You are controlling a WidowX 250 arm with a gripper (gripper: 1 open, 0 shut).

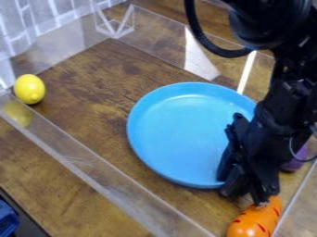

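Note:
The black gripper (254, 176) is low at the right, over the right edge of a blue plate (180, 130), just above an orange carrot (255, 223) at the bottom right. Whether its fingers are open or shut is hard to make out. A purple object (295, 161) is partly hidden behind the arm at the right.
A yellow lemon (30, 88) lies at the far left by the clear tray wall. The wooden floor (93, 93) left of the plate is clear. A dark blue object (6, 220) is at the bottom left corner.

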